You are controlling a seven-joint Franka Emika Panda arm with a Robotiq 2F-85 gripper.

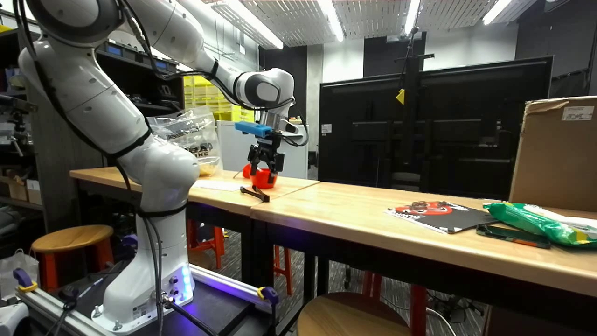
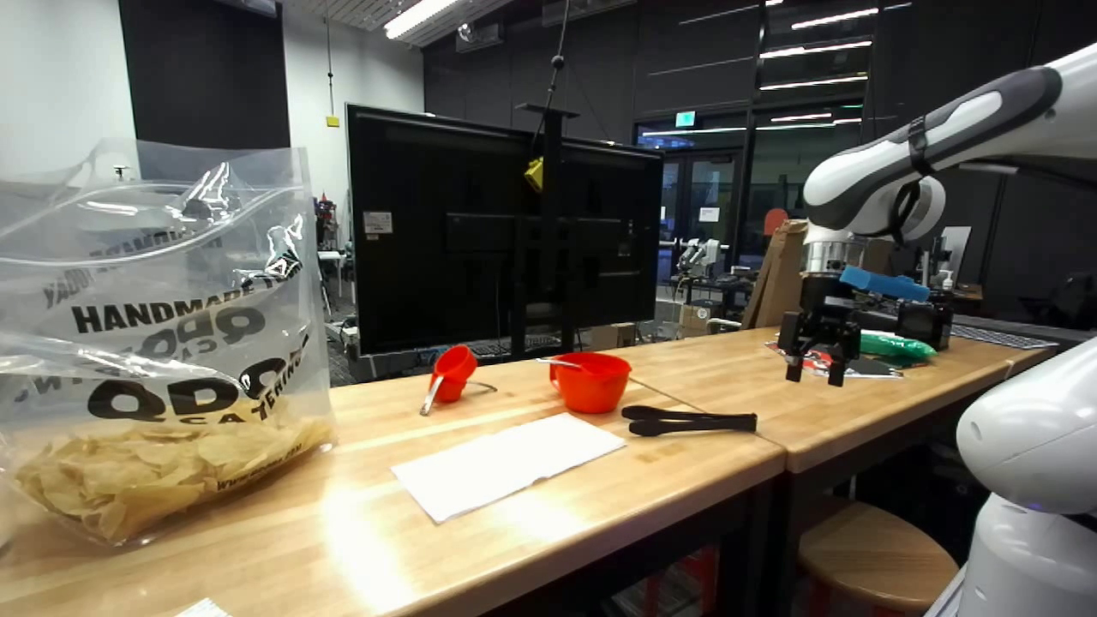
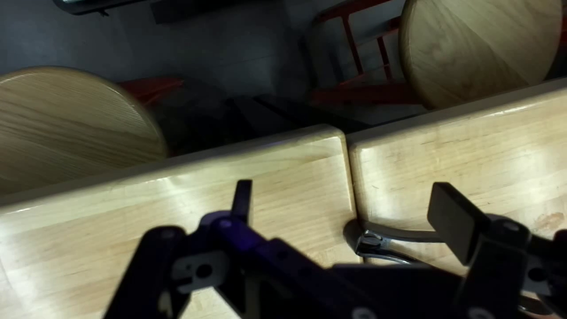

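My gripper hangs above the table, its fingers wide apart and pointing down. In the wrist view the gripper is open, and no object sits between its fingers. Black tongs lie on the wood near the seam of the two tables; part of the tongs shows behind one finger. A red bowl with a pale handle sticking out stands beyond the tongs. Left of it is a smaller red cup. A white paper sheet lies flat in front of them.
A clear bag of chips stands at the left end. On the other table are a dark printed sheet, a green packet and a black phone-like object. Stools stand below the front edge. The table's middle is clear.
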